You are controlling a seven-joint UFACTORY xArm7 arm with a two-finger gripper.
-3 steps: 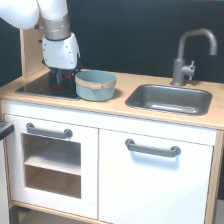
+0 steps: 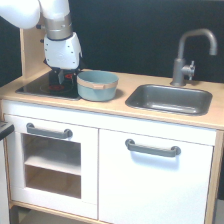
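Over the black cooktop (image 2: 45, 86) at the left of the toy kitchen counter, the arm reaches down with my gripper (image 2: 68, 79). A blue-green pot (image 2: 98, 88) stands upright just right of the gripper, near the cooktop's right edge. My dark fingers are close to the pot's left side. Whether they touch it, and how the fingers stand, is too small to tell.
A grey sink (image 2: 170, 98) with a tall faucet (image 2: 183, 60) is set into the right of the wooden counter (image 2: 125, 107). Bare counter lies between pot and sink. Below are cabinet doors with dark handles (image 2: 153, 149).
The arm and gripper have shifted slightly to the right. The pot has also moved a little to the right.
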